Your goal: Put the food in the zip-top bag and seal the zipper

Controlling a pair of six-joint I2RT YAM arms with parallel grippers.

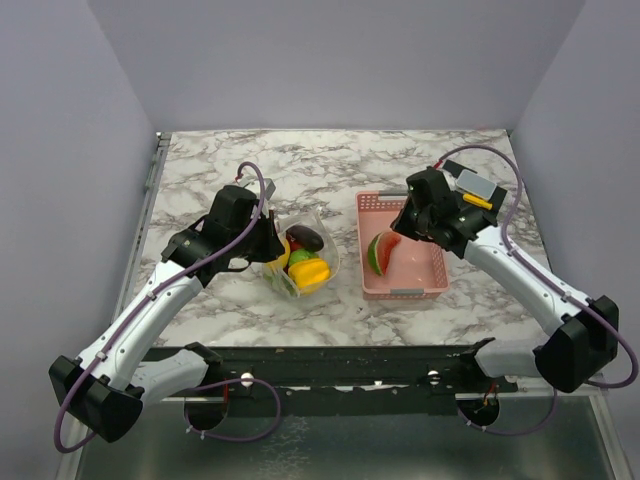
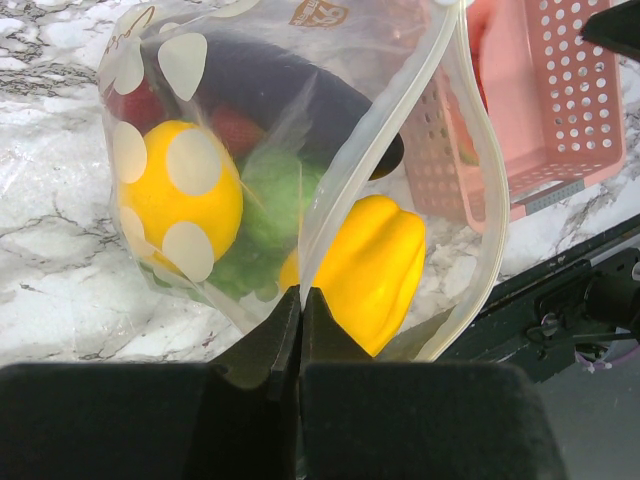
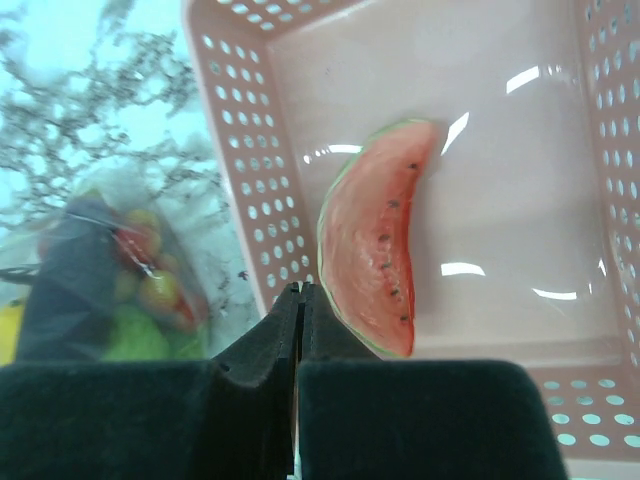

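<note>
The clear zip-top bag (image 1: 330,240) stands with its mouth gaping. Inside are a yellow pepper (image 1: 309,272), a dark eggplant (image 1: 306,237), a lemon (image 2: 180,200), something green (image 2: 275,195) and red pieces. My left gripper is shut on the bag's rim, a thin film running into its fingertips. In the pink basket (image 1: 405,280) a watermelon slice (image 3: 375,240) rests near the left wall, red face up. My right gripper is above the slice's left edge, its fingers closed together; nothing shows between them.
At the back right a dark mat (image 1: 490,190) carries a grey block (image 1: 475,184) and a yellow object (image 1: 477,201). Marble tabletop (image 1: 320,160) is otherwise clear at the back. The basket's perforated walls surround the slice.
</note>
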